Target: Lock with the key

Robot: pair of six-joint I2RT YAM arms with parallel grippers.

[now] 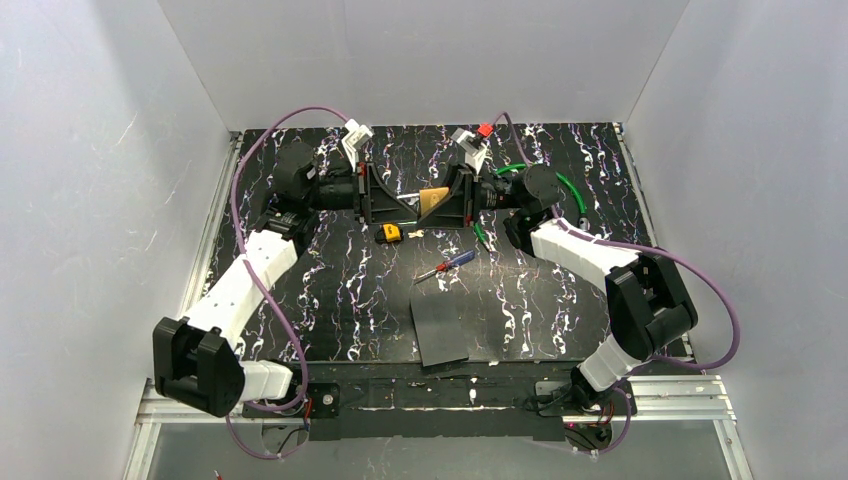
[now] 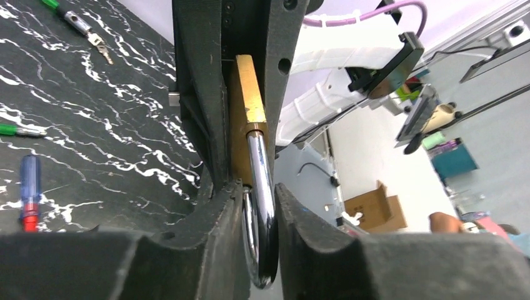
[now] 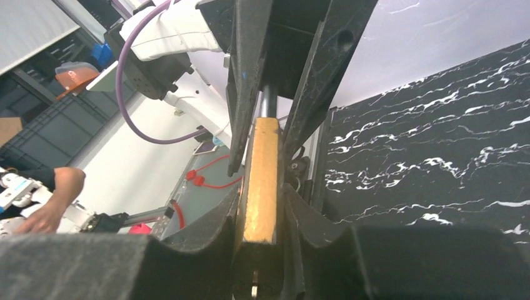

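Observation:
A brass padlock (image 1: 433,198) is held in the air between my two grippers, over the table's middle. My left gripper (image 1: 412,208) is shut on its silver shackle (image 2: 261,178), which stands between the fingertips in the left wrist view. From the other side, my right gripper is shut on the brass body (image 3: 263,172); its fingers flank the block. One shackle leg meets the body (image 2: 250,87), but whether the shackle is latched cannot be told. A small silver key (image 2: 100,47) lies on the table below, apart from both grippers.
Near the key lies a black-and-yellow tape measure (image 1: 389,233). A blue-and-red screwdriver (image 1: 446,265) rests in front of the grippers, and a dark flat pad (image 1: 438,330) lies nearer the front edge. Behind the right arm curves a green cord (image 1: 572,190). Both table sides have free room.

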